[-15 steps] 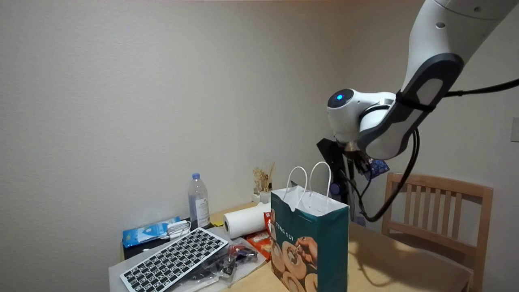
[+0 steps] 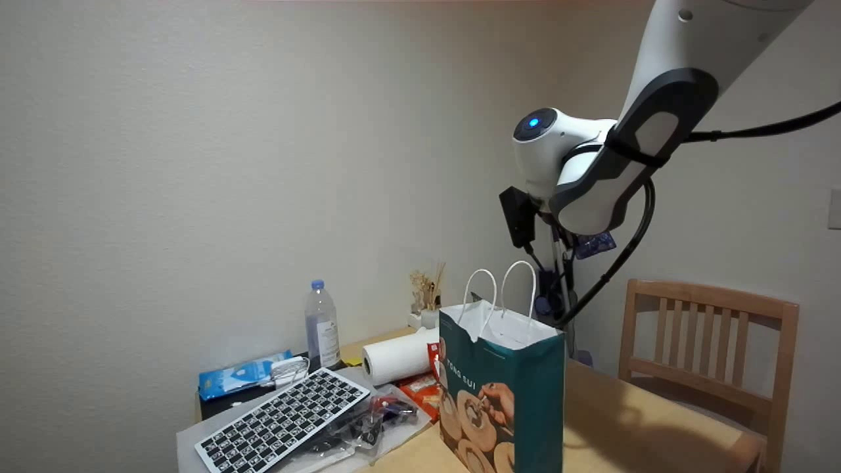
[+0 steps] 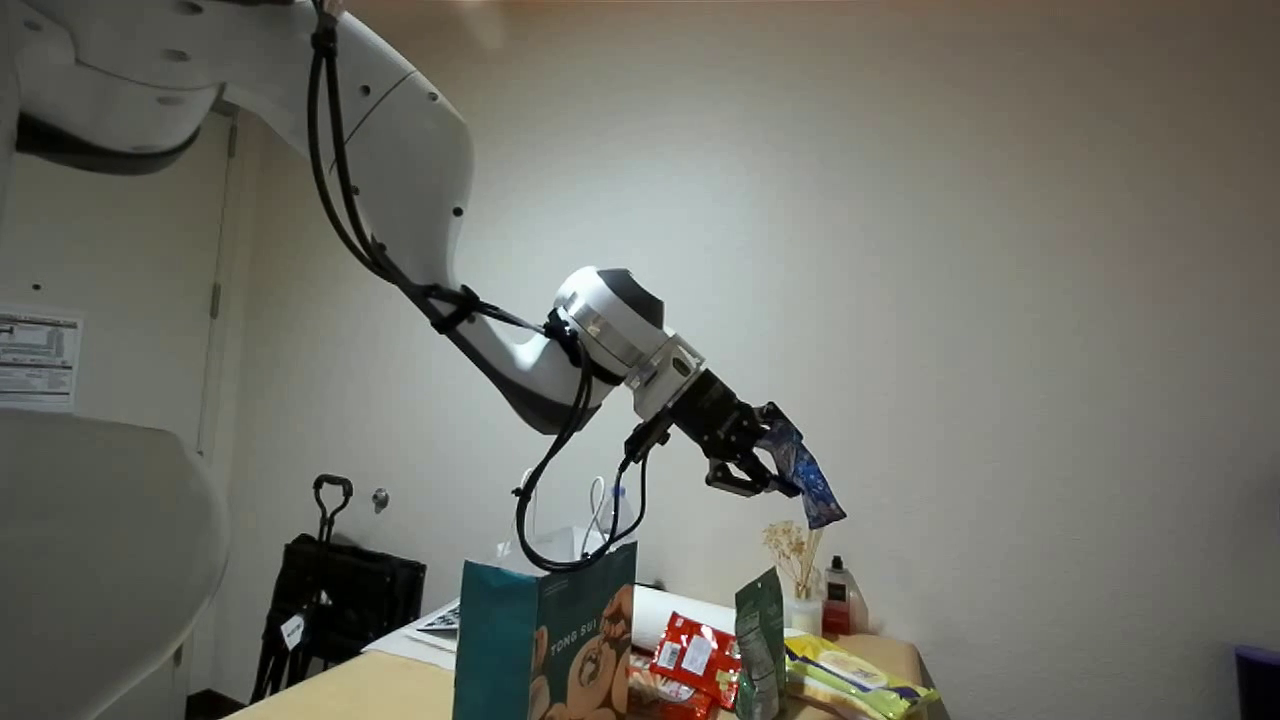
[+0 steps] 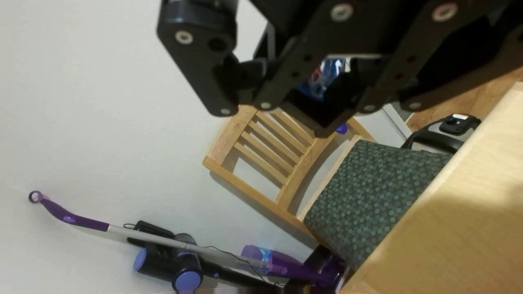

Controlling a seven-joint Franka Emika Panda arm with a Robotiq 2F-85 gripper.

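In exterior view 2 my gripper (image 3: pixel 780 462) is shut on a dark blue, shiny packet (image 3: pixel 806 478), which hangs slanting down from its fingers, high above the table. The same packet (image 2: pixel 595 245) shows behind the wrist in exterior view 1, where the arm hides the fingers. Through the black linkages of the wrist view a bit of the blue packet (image 4: pixel 326 76) is visible. A green paper bag (image 2: pixel 504 386) with white handles stands upright on the table, its top open; the gripper is beyond it and higher up.
Around the bag lie red packets (image 3: pixel 698 658), a dark green pouch (image 3: pixel 761 642), a yellow pack (image 3: pixel 852 678), a paper towel roll (image 2: pixel 398 357), a black-and-white patterned board (image 2: pixel 282 422) and a bottle (image 2: pixel 322 324). A wooden chair (image 2: pixel 704 347) stands by the table, whose right part is clear.
The arm has risen and moved left in exterior view 1, carrying the blue packet up and slightly left with it. The bag and the table items look unmoved.
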